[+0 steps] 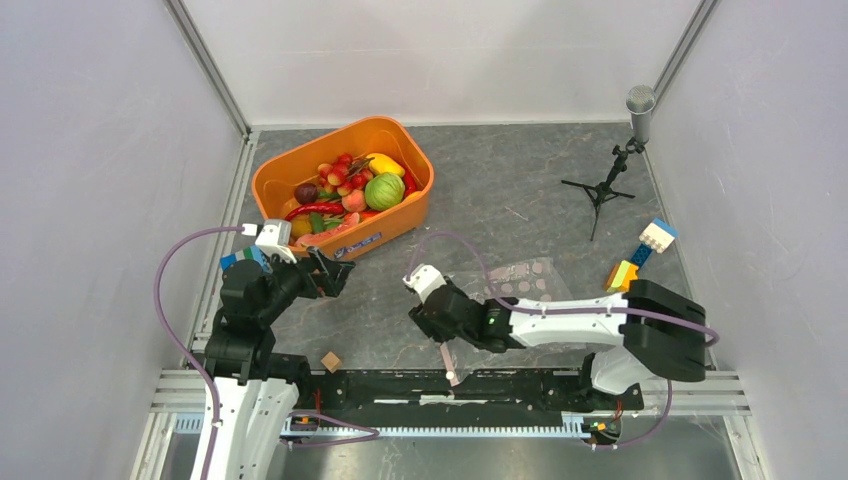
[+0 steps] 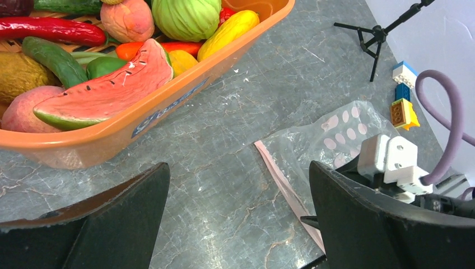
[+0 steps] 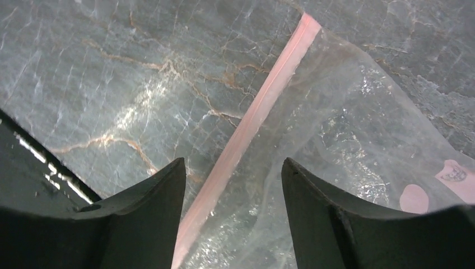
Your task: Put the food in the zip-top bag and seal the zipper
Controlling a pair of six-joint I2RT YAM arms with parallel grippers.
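Observation:
A clear zip top bag (image 3: 347,145) with pink dots lies flat on the grey table, its pink zipper strip (image 3: 252,120) along the left edge. Whether its mouth is parted I cannot tell. Above that strip, my right gripper is open and empty, one finger to each side of it. In the top view the right arm covers much of the bag. The food (image 1: 345,190), toy fruit and vegetables, fills an orange basket (image 2: 224,73) at the back left. Open and empty, my left gripper hangs near the basket's front wall.
Toy blocks (image 1: 640,255) lie at the right edge. Behind them a microphone on a black tripod (image 1: 603,190) stands upright. A small wooden piece (image 1: 331,361) sits at the front left. Bare table lies between basket and bag.

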